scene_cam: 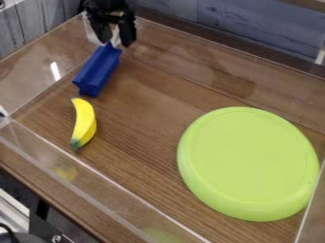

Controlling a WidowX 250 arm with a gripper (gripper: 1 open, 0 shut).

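My gripper (109, 34) is at the top left, dark, its fingers pointing down and apart, just beyond the upper end of a blue bar (97, 71) lying on the wooden surface. Nothing shows held in it. A yellow banana (84, 122) lies lower left, below the bar. A large light-green round disc (248, 163) fills the lower right.
The wooden surface (172, 81) is clear in the middle and upper right. Transparent or pale edges run along the left and bottom, with cables at the lower-left corner and a rim along the top right.
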